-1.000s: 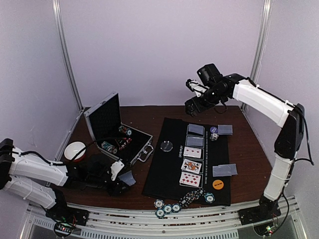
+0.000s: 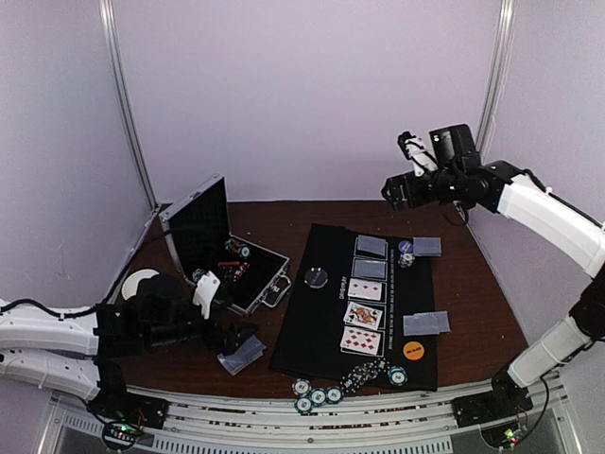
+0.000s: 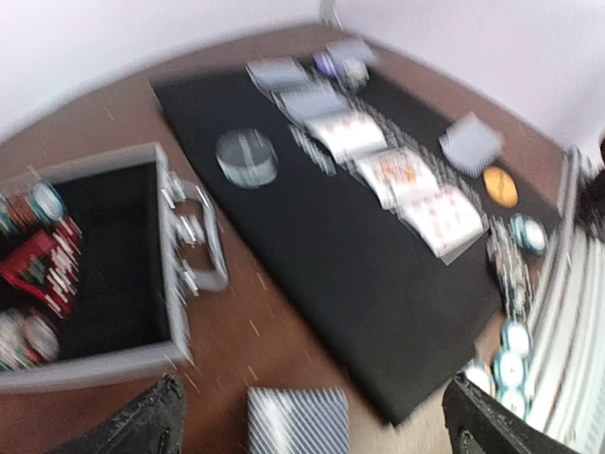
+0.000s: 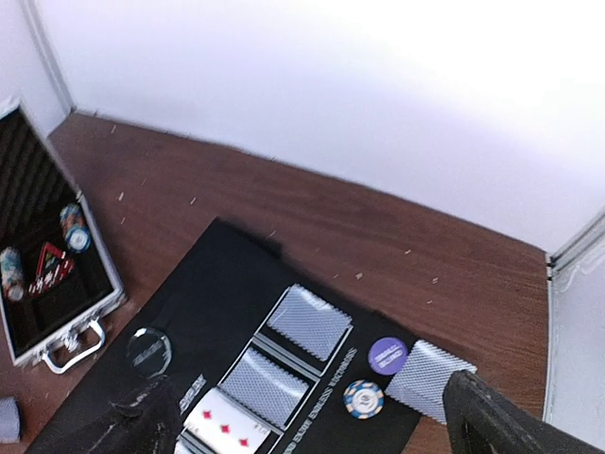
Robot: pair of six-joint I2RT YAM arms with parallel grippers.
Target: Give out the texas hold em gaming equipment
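On the black mat (image 2: 307,284) a column holds three face-up cards (image 2: 363,314) and two face-down cards (image 2: 371,257). Pairs of face-down cards lie at the mat's right (image 2: 426,323) and far right (image 4: 430,378). Another pair of grey-backed cards (image 2: 243,356) rests on the wood left of the mat, partly under my left gripper (image 2: 232,336). That gripper is open; its view shows nothing between the fingers. My right gripper (image 2: 397,194) hangs open and empty above the table's back right. An orange button (image 2: 413,351) lies on the mat.
The open metal case (image 2: 250,274) stands left of the mat with chips in its tray. Several chips (image 2: 319,396) trail along the front edge. A clear disc (image 2: 316,277) and a purple chip (image 4: 388,356) lie on the mat. A white bowl (image 2: 139,284) sits behind the left arm.
The cards by my left gripper now lie farther forward, and that gripper has risen off them. My right arm has swung to the right.
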